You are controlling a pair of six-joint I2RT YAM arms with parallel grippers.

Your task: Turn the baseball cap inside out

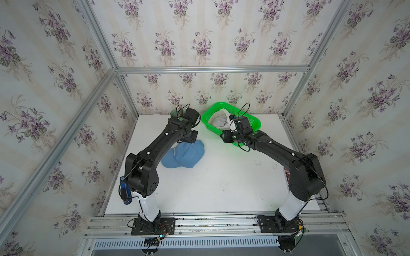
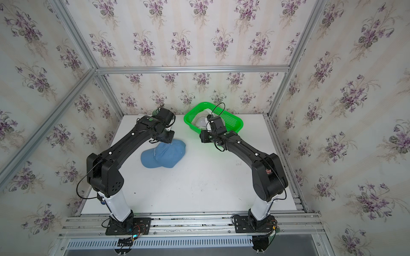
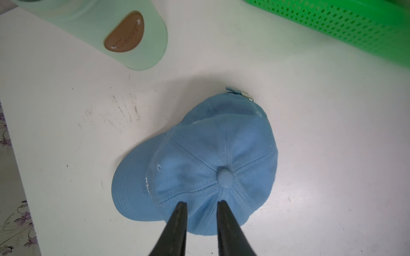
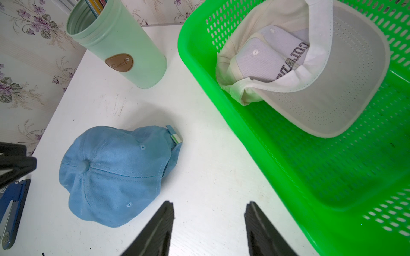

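A blue baseball cap (image 3: 243, 145) lies on the white table, crown up with its outer side showing, brim to the left and back strap toward the back (image 4: 111, 175). My left gripper hangs above the cap, its fingers part open with nothing visibly between them. My right gripper stands open to the right of the cap, near the green basket, with nothing between its fingers.
A green basket (image 4: 269, 149) at the back right holds a white cap (image 4: 341, 76). A mint pen cup (image 4: 141, 64) stands behind the blue cap. A blue stapler (image 4: 12, 204) lies at the left. The table's front middle is clear.
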